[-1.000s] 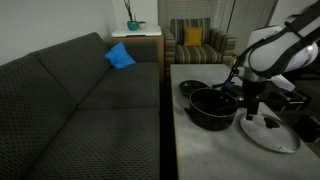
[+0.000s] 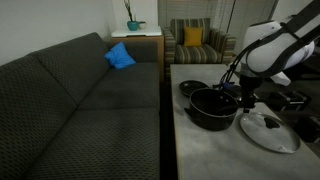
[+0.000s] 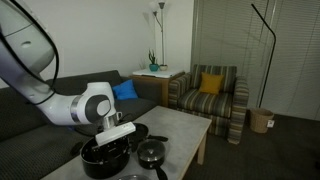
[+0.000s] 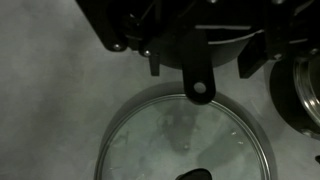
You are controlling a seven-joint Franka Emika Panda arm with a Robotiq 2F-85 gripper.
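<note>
Low over the table, my gripper has its fingers apart on either side of a black handle [image 4: 199,82] with a hole in its end. Clear gaps show between the handle and both fingers. Below this in the wrist view lies a round glass lid [image 4: 150,140] with a black knob [image 4: 195,175]. The large black pot [image 2: 212,117] stands left of the gripper in exterior view 1, and the lid [image 2: 282,140] lies to its right. What the handle belongs to is partly hidden by the gripper.
A smaller dark pan [image 3: 151,153] stands beside the large pot in exterior view 2. Another black pan [image 2: 189,87] lies behind the pot. The near part of the table [image 2: 215,155] is bare; a grey sofa [image 2: 100,120] runs along its left.
The arm has shifted only slightly near the lid and pot. The pot and lid stay in place.
</note>
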